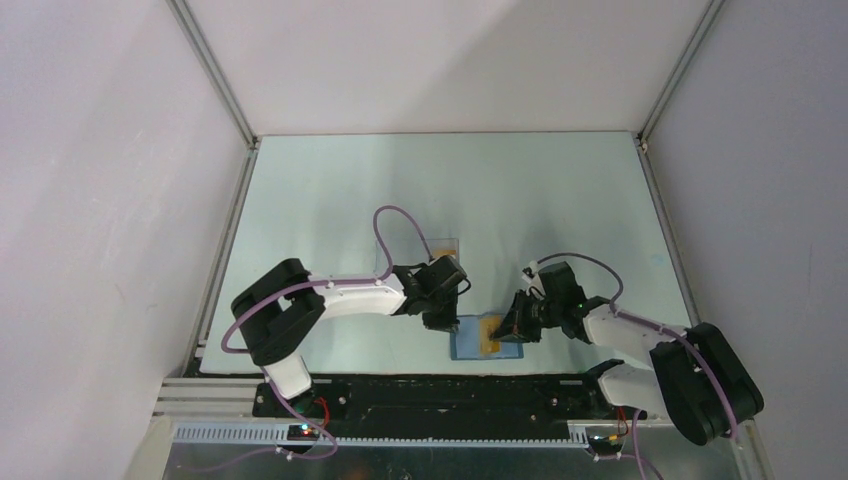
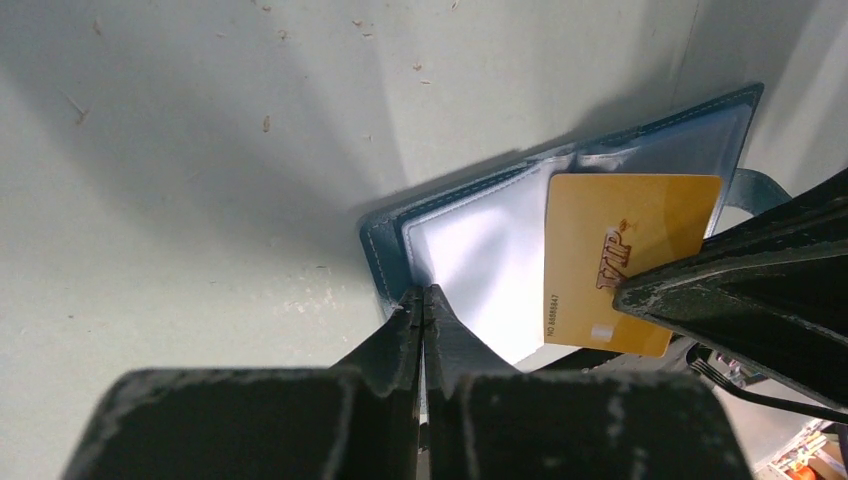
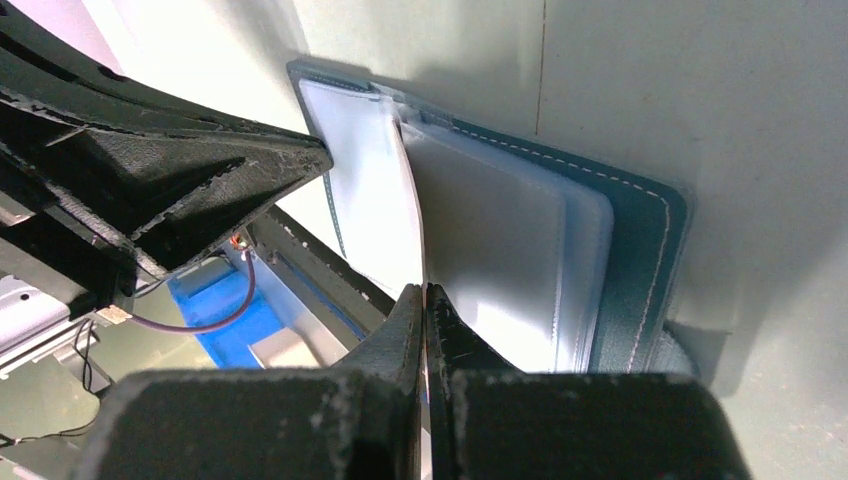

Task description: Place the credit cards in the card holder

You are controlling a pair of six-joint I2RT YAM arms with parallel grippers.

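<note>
The blue card holder lies open at the front of the white table, with clear sleeves. A gold card is on it, seen edge-on in the right wrist view. My right gripper is shut at that card's edge; whether it pinches the card is unclear. Its dark body covers part of the card in the left wrist view. My left gripper is shut at the holder's corner, with nothing clearly between its fingers.
A clear tray with gold cards stands behind my left arm. The back and left of the table are otherwise clear. The table's front edge runs just below the holder.
</note>
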